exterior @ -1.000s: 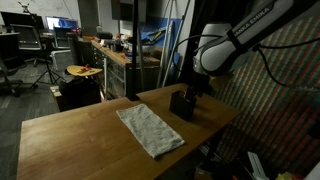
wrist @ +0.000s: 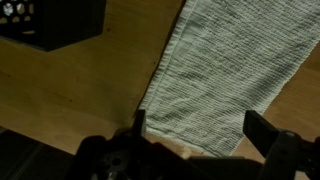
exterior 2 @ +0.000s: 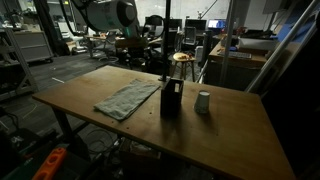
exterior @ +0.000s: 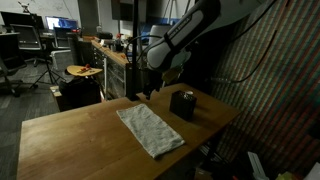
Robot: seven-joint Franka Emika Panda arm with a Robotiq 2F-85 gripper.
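A light grey cloth lies spread flat on the wooden table, and its weave fills much of the wrist view. My gripper is open over one end of the cloth, its two dark fingers wide apart with nothing between them. In exterior view 1 the gripper hangs above the table's far side. A black box stands upright to the right of the cloth; its dark side and perforated part show at the wrist view's upper left.
A light grey cup stands beside the black box in exterior view 2. Bare wooden tabletop stretches out left of the cloth. A dark vertical post rises at the table's far edge.
The arm has swung left in exterior view 1, from above the black box towards the far end of the cloth. Cloth and box stay where they were.
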